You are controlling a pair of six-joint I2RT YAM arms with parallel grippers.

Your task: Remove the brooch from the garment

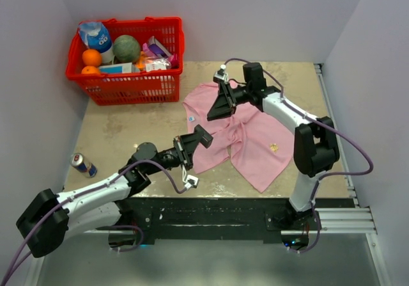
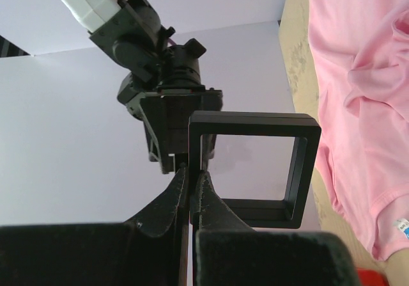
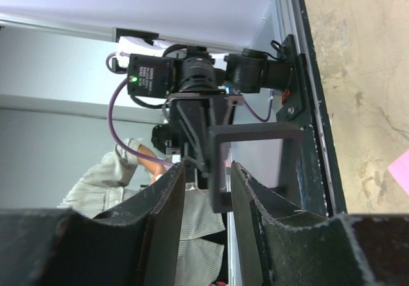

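Note:
A pink garment (image 1: 262,161) lies on the table, with a small gold brooch (image 1: 274,148) on its right part. My left gripper is shut on one side of a black square frame (image 2: 254,123), held upright in the air; in the top view the frame (image 1: 204,136) shows as a dark block over the garment's left side. My right gripper is partly open, its fingertips apart with nothing between them. It hangs above the upper part of the garment, clear of the brooch. The right wrist view shows the black frame (image 3: 255,132) beyond those fingers.
At the back left stands a red basket (image 1: 140,89) full of goods. A drink can (image 1: 84,165) stands at the table's left edge. A white tag (image 2: 402,227) shows on the garment. Bare table (image 1: 144,123) lies between basket and left arm.

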